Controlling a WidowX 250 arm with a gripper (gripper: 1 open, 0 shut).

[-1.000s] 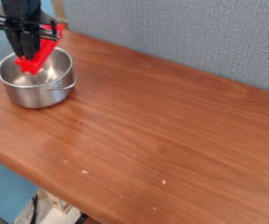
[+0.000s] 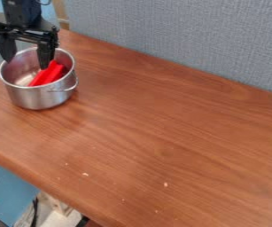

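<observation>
A steel pot with a side handle stands near the left edge of the wooden table. Inside it lies a red object, leaning along the pot's right side. My black gripper is open just over the pot, its fingers apart at the rim, above the red object.
The wooden table is clear to the middle and right, apart from a few small pale flecks near the front. A grey padded wall runs along the back. Blue floor shows past the table's left edge.
The red object was held up above the pot a second ago and now lies inside it. My gripper has opened and shifted slightly.
</observation>
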